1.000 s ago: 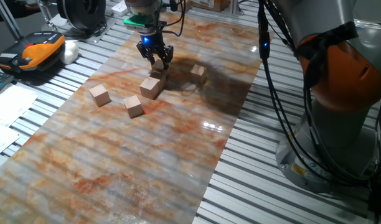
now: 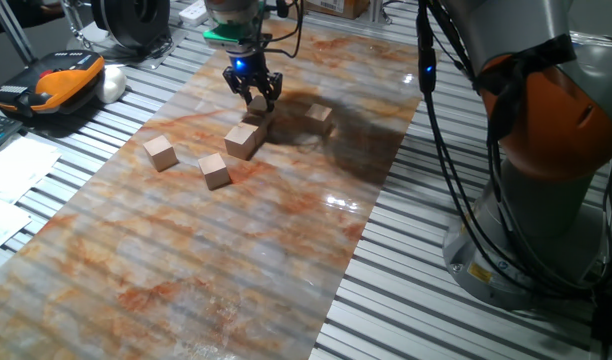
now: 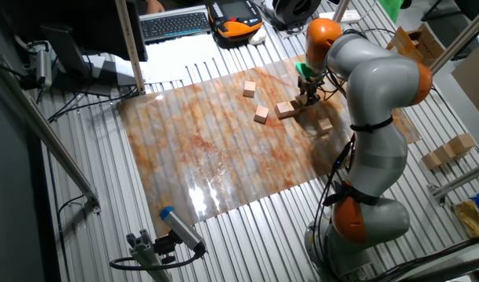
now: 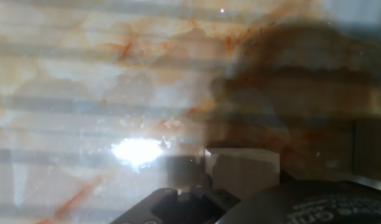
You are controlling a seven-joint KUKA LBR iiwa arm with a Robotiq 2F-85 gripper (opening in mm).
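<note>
My gripper (image 2: 256,100) is shut on a small wooden block (image 2: 257,104), pointing down at the far part of the marbled sheet. In the wrist view, the pale block (image 4: 243,169) shows between the fingertips at the bottom edge. Directly in front of the gripper lies another wooden block (image 2: 240,141), with more wood behind it, partly hidden. Whether the held block touches that wood is hard to tell. A block (image 2: 318,119) stands to the right in shadow. Nearer the camera are a left block (image 2: 160,153) and a middle block (image 2: 214,171).
The near half of the marbled sheet (image 2: 186,270) is bare. An orange-and-black device (image 2: 56,82) and papers (image 3: 177,59) lie off its edge. The robot's base (image 2: 526,250) stands beside the sheet, with cables hanging along the arm.
My gripper has shifted slightly to the right in exterior view 1, and the block between its fingers has shifted with it. The other blocks look unmoved.
</note>
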